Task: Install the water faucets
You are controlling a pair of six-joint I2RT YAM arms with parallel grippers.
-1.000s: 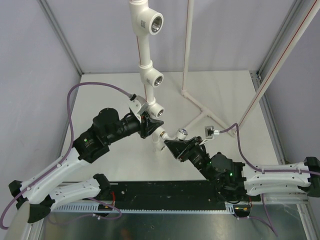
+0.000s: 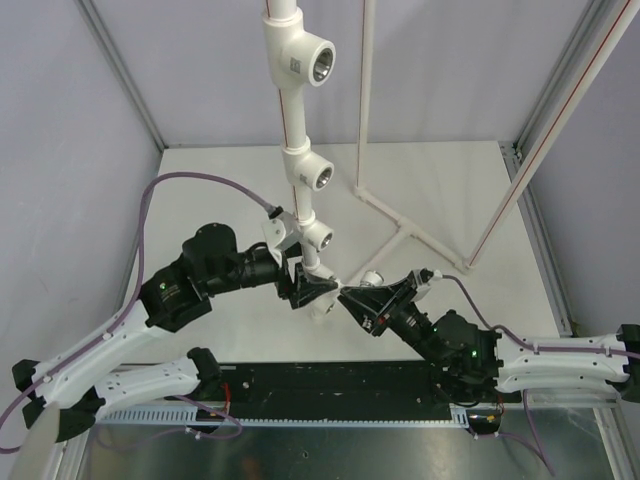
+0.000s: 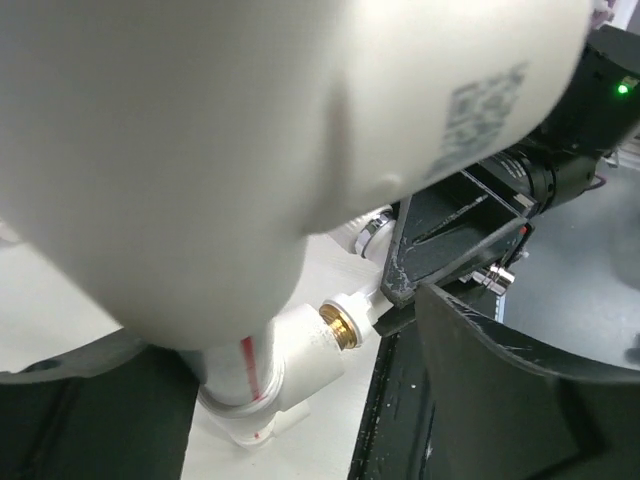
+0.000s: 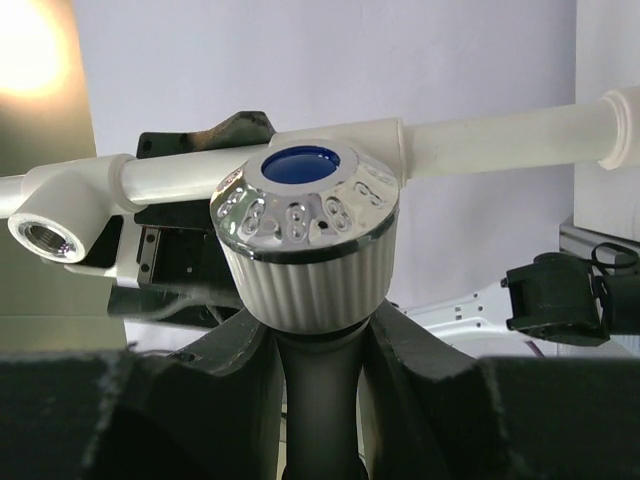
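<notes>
A white vertical pipe (image 2: 292,115) with side tees runs down the middle. My left gripper (image 2: 311,285) is beside its lower part; in the left wrist view its two dark fingers (image 3: 100,410) straddle the pipe under a tee (image 3: 440,110), part open. My right gripper (image 2: 353,297), right of the pipe, is shut on the faucet, whose chrome knob with blue cap (image 4: 306,240) faces the right wrist camera. Near it in the left wrist view is a brass threaded fitting (image 3: 340,326) at a lower tee.
A white pipe frame (image 2: 405,228) lies on the board behind the right arm, with tall uprights at the back and right. The board (image 2: 200,175) is clear at the back left. A dark slot and metal rail cross the front edge.
My left gripper has moved toward the front. My right gripper and faucet have shifted slightly right, and the pipe's upper part and the frame have shifted slightly.
</notes>
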